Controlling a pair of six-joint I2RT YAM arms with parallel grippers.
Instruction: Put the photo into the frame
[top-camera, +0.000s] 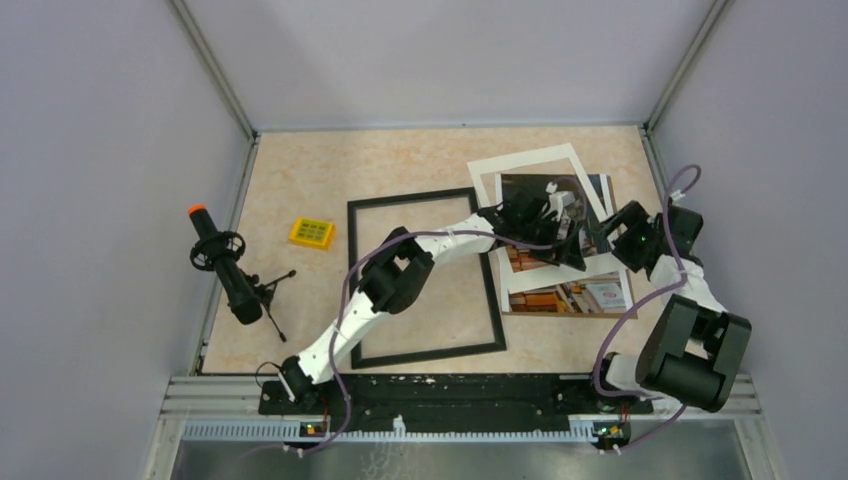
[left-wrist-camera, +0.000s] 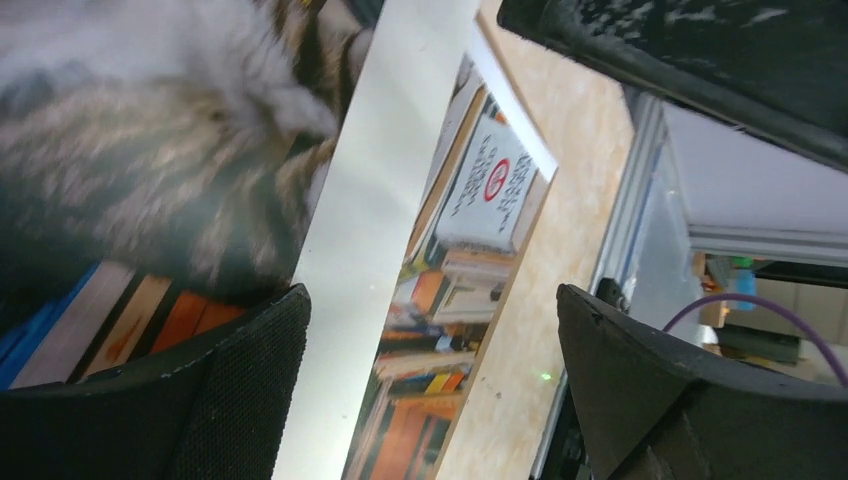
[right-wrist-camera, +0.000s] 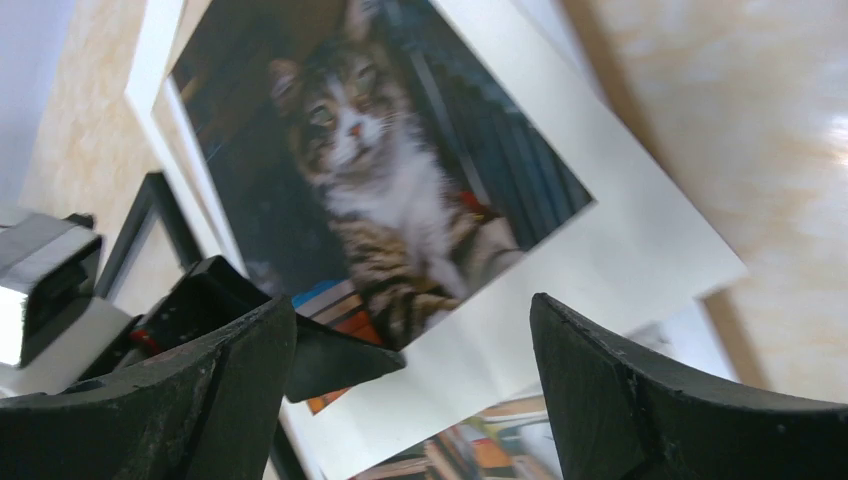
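Note:
A white mat (top-camera: 520, 160) lies askew over a printed photo at the right, with a cat showing in its opening and books beside the mat's strip. My left gripper (top-camera: 565, 245) is over the mat and photo, open; in its wrist view the white strip runs between its fingers. My right gripper (top-camera: 625, 230) stands open at the stack's right side, above the mat's edge, with nothing held. The empty black frame (top-camera: 425, 353) lies in the middle of the table.
A yellow object (top-camera: 311, 233) lies left of the frame, and a black stand with an orange top (top-camera: 225, 260) is at the far left. The left arm crosses over the frame. The back left of the table is clear.

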